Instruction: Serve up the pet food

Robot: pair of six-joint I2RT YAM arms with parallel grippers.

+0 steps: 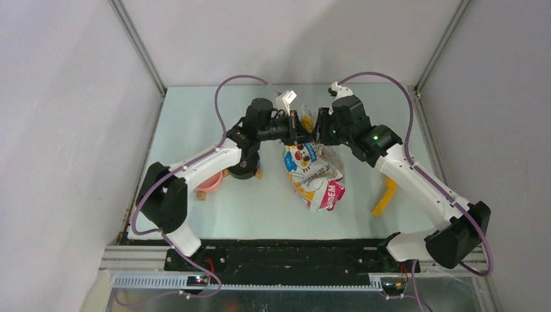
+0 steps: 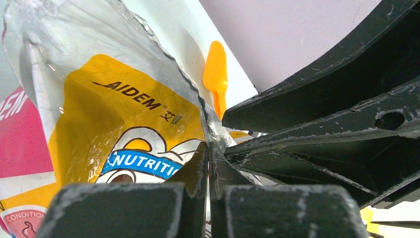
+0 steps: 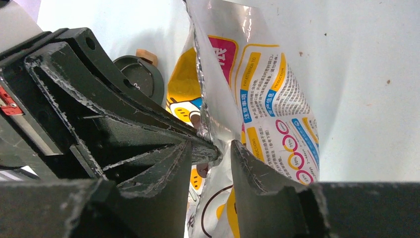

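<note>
The pet food bag [image 1: 313, 170] stands mid-table, white, yellow and pink, with its clear upper edge between my two grippers. My left gripper is shut, its tips pinching the bag's edge in both wrist views. From the right comes my right gripper, open, with the bag's edge and the left fingertips lying in the gap between its fingers. A pink bowl [image 1: 209, 183] is partly covered by the left arm; beside it sits a black bowl [image 1: 243, 168]. A yellow-orange scoop [image 1: 385, 197] lies to the right of the bag.
Both arms meet closely over the bag, their fingers almost touching. Free table [image 1: 260, 218] shows in front of the bowls and bag. Walls [image 1: 58, 130] rise around the table's left, back and right.
</note>
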